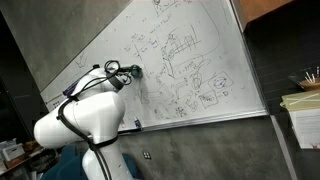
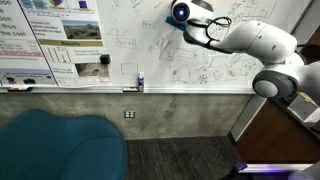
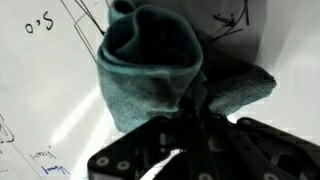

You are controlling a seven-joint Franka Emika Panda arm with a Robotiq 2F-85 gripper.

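Observation:
A bunched teal cloth fills the middle of the wrist view, held up against the whiteboard. My gripper is shut on it; the fingertips are mostly buried in its folds. In exterior view 1 the cloth shows as a small dark patch at the arm's end, by the board's left part. The whiteboard carries many black marker drawings to the right of the cloth. From exterior view 2, a bit of blue-teal cloth shows beside the wrist, high on the board. Dark strokes lie close around the cloth in the wrist view.
Posters hang on the board's left side. A bottle stands on the board's lower ledge. A teal chair sits below, and a shelf with papers is far right. The floor is clear.

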